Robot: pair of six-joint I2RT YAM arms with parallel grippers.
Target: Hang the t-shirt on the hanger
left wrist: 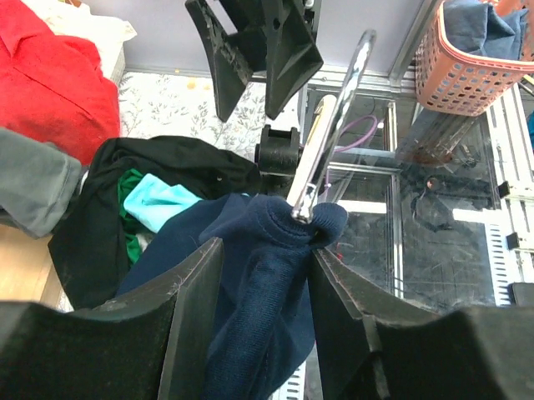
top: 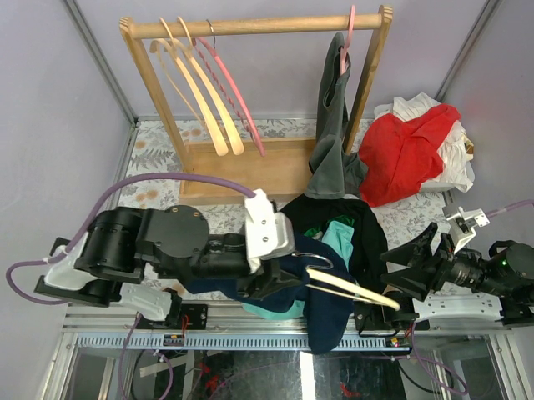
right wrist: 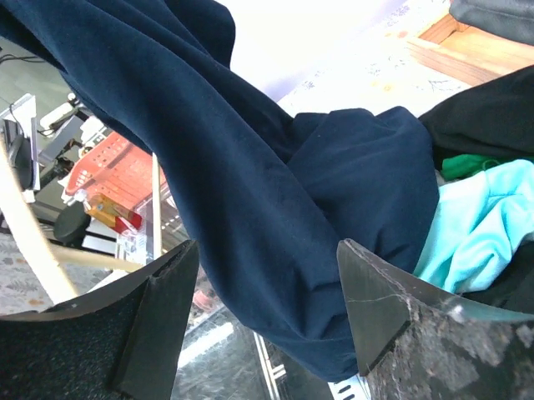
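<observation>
The navy t-shirt (top: pixel 329 308) hangs over one end of a pale wooden hanger (top: pixel 355 287); the other end sticks out bare to the right. In the left wrist view the metal hook (left wrist: pixel 334 125) rises from the bunched navy collar (left wrist: pixel 288 221). My left gripper has its fingers apart, one on each side of that cloth; whether they press on it is unclear. My right gripper (top: pixel 415 260) stands open at the right, apart from the bare hanger end. In its wrist view, navy cloth shows beyond the parted fingers (right wrist: pixel 154 304).
A wooden rack (top: pixel 250 27) at the back carries several hangers at left and a grey garment (top: pixel 332 108) at right. A red garment (top: pixel 409 154) lies on a pile at right. Black (top: pixel 363 233) and turquoise (top: pixel 340 237) clothes lie beneath the shirt.
</observation>
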